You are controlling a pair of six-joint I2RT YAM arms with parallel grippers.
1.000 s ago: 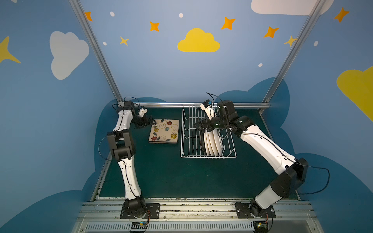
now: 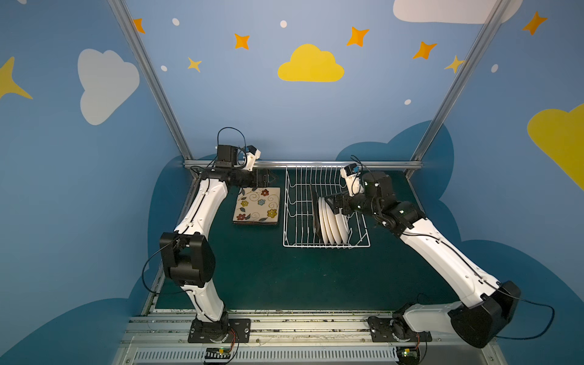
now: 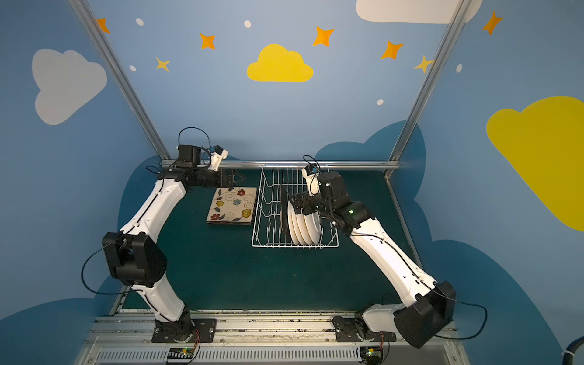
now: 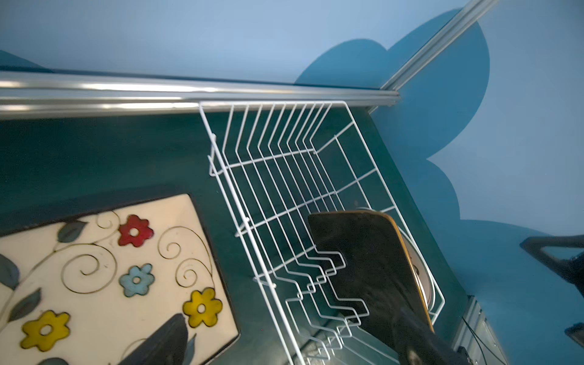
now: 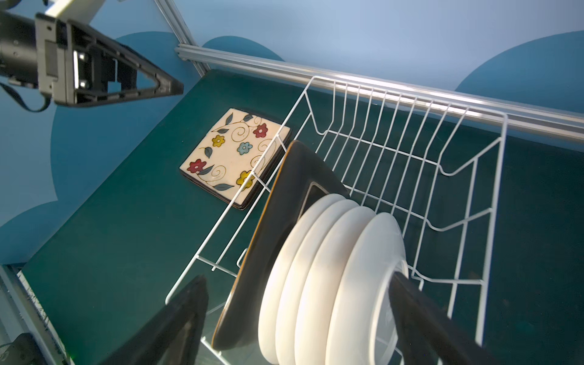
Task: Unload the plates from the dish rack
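Note:
The white wire dish rack (image 2: 286,237) holds several white plates (image 5: 352,286) standing on edge, beside a dark square plate (image 5: 255,255) with an orange rim. Left of the rack lie stacked square flowered plates (image 2: 256,206). My left gripper (image 2: 263,178) is open above the back of that stack, near the rack's left side. My right gripper is open over the white plates, its fingers blurred at either side of the right wrist view, holding nothing.
The green table (image 2: 273,279) is clear in front of the rack and along its right side. A metal rail (image 2: 273,164) and the wall bound the back, with panels at both sides.
My left gripper has moved up and right over the flowered stack. My right arm has shifted right and slightly toward the front, over the white plates.

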